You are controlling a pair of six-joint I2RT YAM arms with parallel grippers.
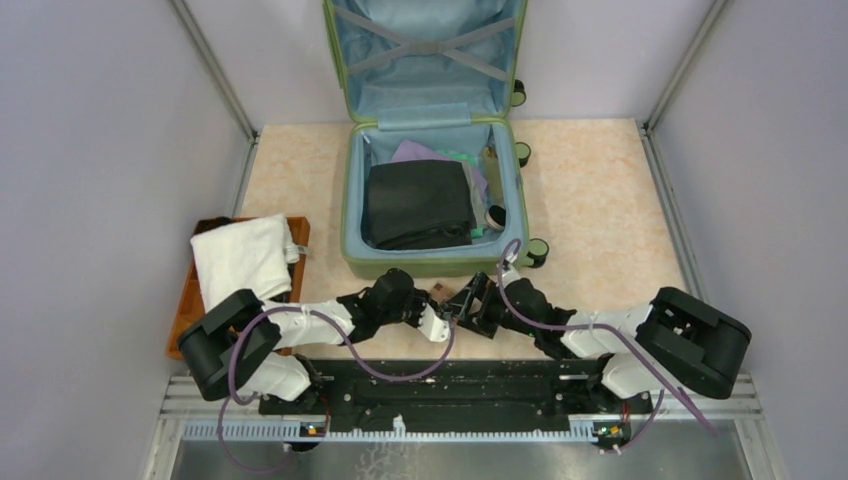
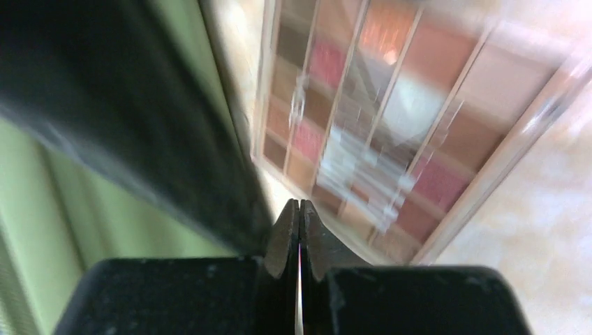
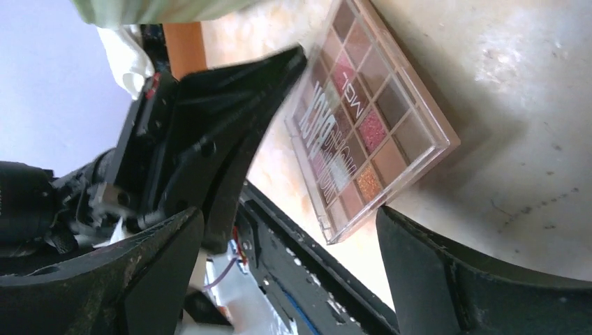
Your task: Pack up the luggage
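Observation:
A makeup palette (image 3: 363, 118) with a clear casing lies tilted on the table in front of the green suitcase (image 1: 420, 262), mostly hidden from above. My left gripper is shut beside it, with nothing visible between its fingertips. My right gripper stands open, its fingers either side of the palette's near end, close to it. The left gripper's black body also fills part of the right wrist view. The suitcase holds a folded black item (image 1: 415, 200) and several smaller things.
An orange tray (image 1: 190, 290) with a folded white towel (image 1: 240, 260) is at the left. The table (image 1: 590, 190) is clear at the right. The lid stands open at the back.

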